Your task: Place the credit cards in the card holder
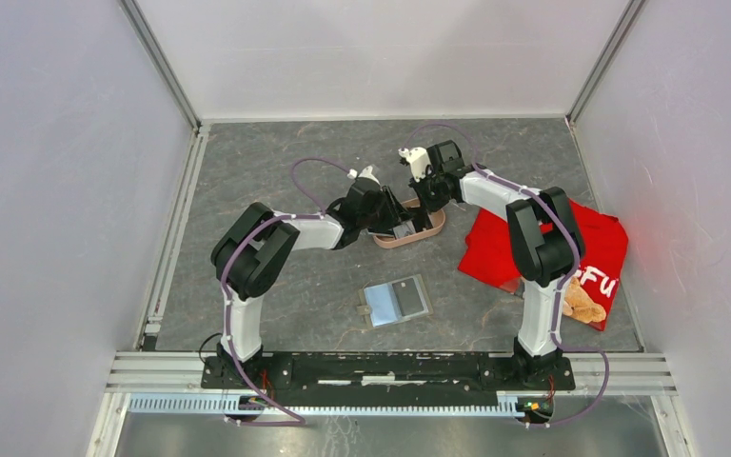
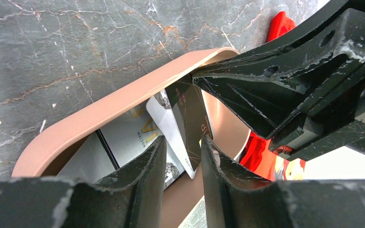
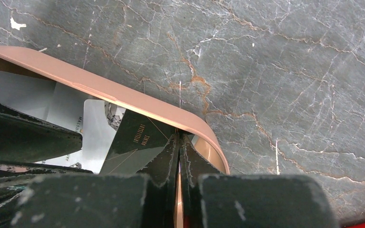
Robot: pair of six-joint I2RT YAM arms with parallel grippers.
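In the left wrist view, a dark card [image 2: 188, 111] and a white-edged card [image 2: 164, 118] lean inside a peach-coloured tray. My right gripper is shut at the tray's far right corner, with the dark card's upper corner at its fingertips; the exact contact is partly hidden. Over the tray's near side, my left gripper stands part open, and the lower end of the cards shows between its fingers. The card holder [image 1: 396, 301], with a light blue half and a grey half, lies flat on the table nearer the robot base.
The peach tray [image 1: 409, 241] has a raised rim around several cards, among them a grey one [image 2: 83, 159]. A red bag [image 1: 495, 249] with a bear print covers the right side of the table. Left and back table areas are bare.
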